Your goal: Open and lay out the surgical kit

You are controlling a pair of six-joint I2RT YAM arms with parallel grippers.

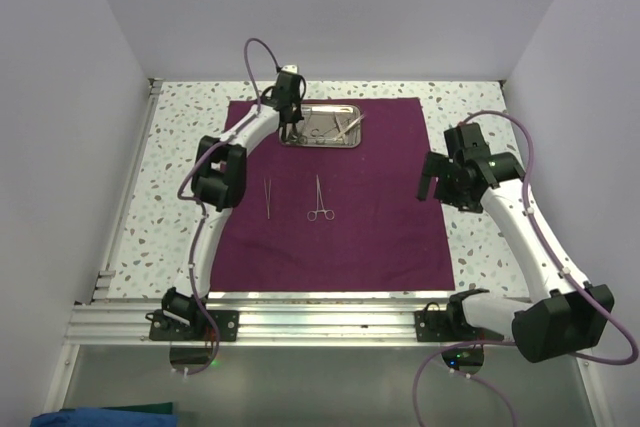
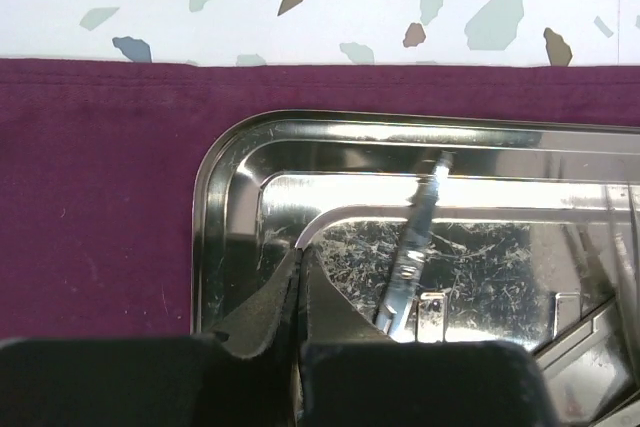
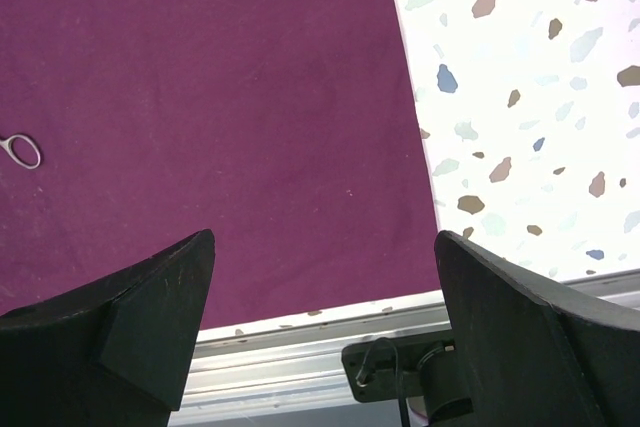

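At the back of the maroon cloth lies a metal tray (image 2: pixel 520 135). My left gripper is down over the tray's left end, fingertips pressed together with nothing between them. To the right of those fingers, and outside them, runs a shiny blade of the surgical scissors (image 2: pixel 418 237), slanted and a little blurred. The scissors' handles are hidden behind the gripper. More metal instruments (image 2: pixel 590 332) are crossed at the tray's right in the left wrist view. Above the cloth's right edge, my right gripper is open and empty.
Slim tweezers (image 1: pixel 267 198) and a ring-handled clamp (image 1: pixel 319 199) lie apart on the maroon cloth (image 1: pixel 390 237). The cloth's right half is bare. One instrument (image 1: pixel 351 125) slants toward the tray's right rim.
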